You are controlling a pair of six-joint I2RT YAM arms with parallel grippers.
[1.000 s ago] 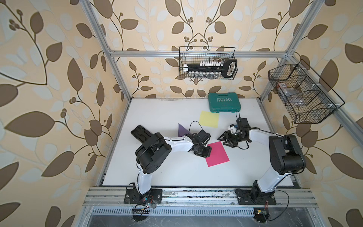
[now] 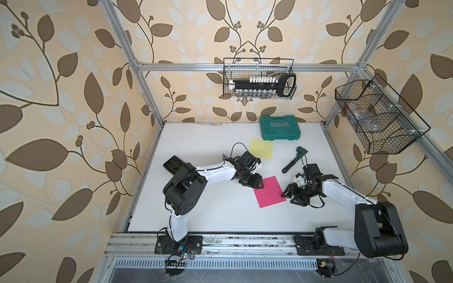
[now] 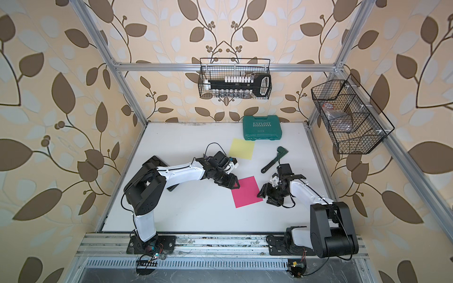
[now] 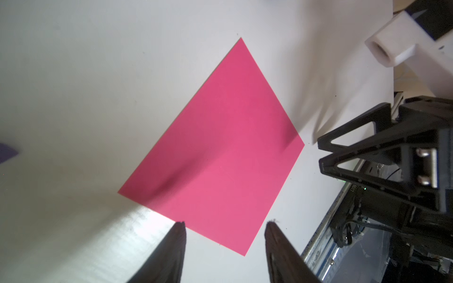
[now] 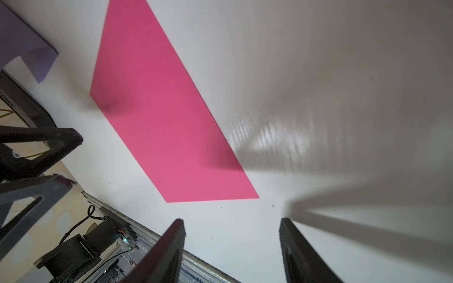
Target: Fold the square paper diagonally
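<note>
A square pink paper (image 2: 270, 193) lies flat and unfolded on the white table. My left gripper hangs above its left and back part, open, with nothing between its fingers; from its wrist the whole sheet shows. My right gripper is just off the paper's right side, low over the table, its fingers apart and empty, near a corner of the sheet. The top views show both grippers close on either side of the pink paper (image 3: 245, 192).
A yellow sheet (image 2: 262, 148) lies behind, with a green case (image 2: 279, 127) and a dark green wrench (image 2: 292, 162) at the back right. A purple paper (image 5: 28, 42) is partly hidden by the left arm. A black object (image 2: 173, 164) lies left. The front of the table is clear.
My right gripper has come forward from behind the paper's back-right to beside its right side. My left gripper has shifted slightly toward the back. The paper looks unchanged.
</note>
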